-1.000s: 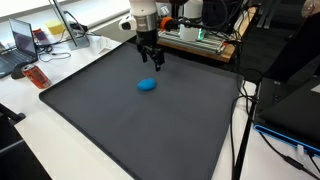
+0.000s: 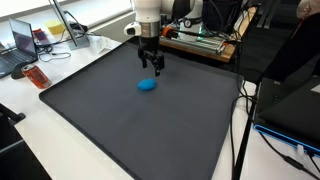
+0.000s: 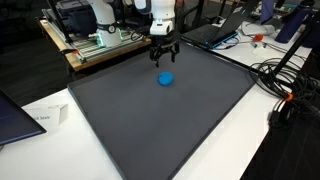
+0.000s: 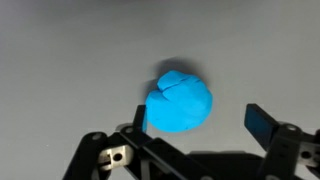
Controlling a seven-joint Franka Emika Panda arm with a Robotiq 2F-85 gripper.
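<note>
A bright blue, soft-looking crumpled item [image 4: 180,103] lies alone on the dark table. In exterior view 1 the blue item [image 2: 147,84] is just in front of the arm, and in exterior view 2 the same blue item [image 3: 165,78] sits in front of it too. My gripper [image 2: 152,67] hangs close above and behind it. Seen from the wrist, my gripper is wide open, its two dark fingers apart at the lower edge, with the blue item lying between and a little beyond them. Whether either finger touches it cannot be told; it appears clear of both.
The dark tabletop [image 2: 130,120] is bare around the blue item. A red can [image 2: 37,77] and a laptop [image 2: 22,45] stand beyond the table's left edge in exterior view 1. Black cables [image 3: 275,75] run past the side in exterior view 2.
The arm has come slightly forward and lower toward the blue item over the last second. The blue item has stayed where it was.
</note>
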